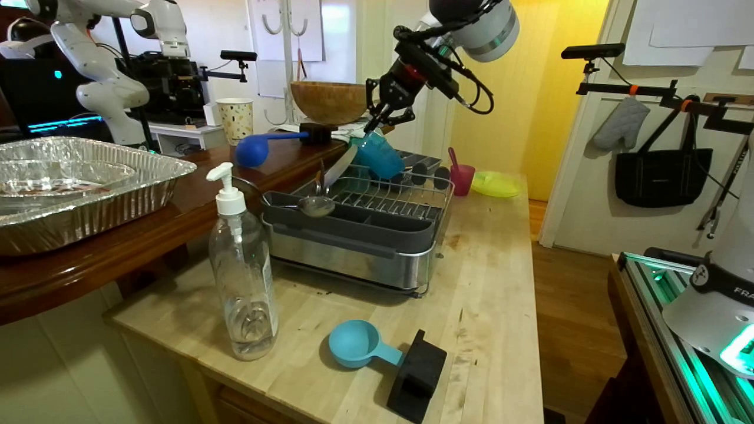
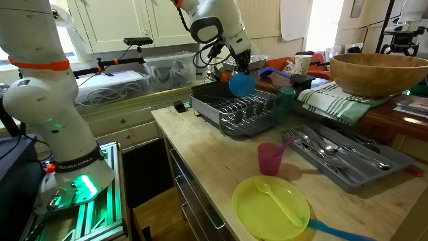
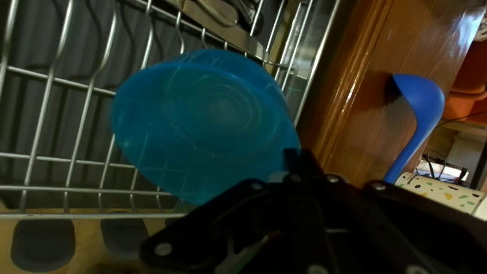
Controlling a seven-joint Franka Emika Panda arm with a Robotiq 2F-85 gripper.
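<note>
A translucent blue cup [image 1: 380,155] hangs tilted above the dish rack [image 1: 387,237], its thin wall caught at the rim between the fingers of my gripper [image 1: 370,128]. From the wrist camera, the cup [image 3: 205,123] spreads over the rack's wires, and my gripper is shut at its right edge. The second exterior view has the cup [image 2: 242,84] over the rack with its round face toward that camera. The fingertips there are mostly hidden among dark parts.
A teal cup [image 2: 285,98] stands beside the rack. On the counter are a pink cup [image 2: 269,158], a yellow plate [image 2: 248,213] and a cutlery tray [image 2: 345,184]. The raised wooden ledge [image 3: 360,91] holds a blue ladle [image 3: 424,100]. Clear counter lies in front of the pink cup.
</note>
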